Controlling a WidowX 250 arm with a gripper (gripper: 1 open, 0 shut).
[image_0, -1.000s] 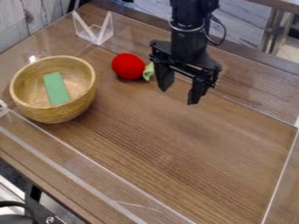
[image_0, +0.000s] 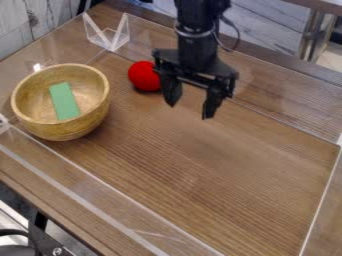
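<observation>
My gripper (image_0: 193, 80) is in the upper middle of the camera view, its dark body hanging over the wooden table (image_0: 214, 185) with dark finger parts spread at either side; whether it is open or shut is unclear. A red round object (image_0: 144, 75) lies just left of it, partly behind the arm. A green block (image_0: 63, 101) rests inside a yellow bowl (image_0: 91, 120) at the left.
A white wire-like holder (image_0: 106, 30) stands at the back left. The right side and front of the table are clear.
The arm has shifted slightly left over the last second. A light green object beside the red one, seen a second ago, is now out of sight.
</observation>
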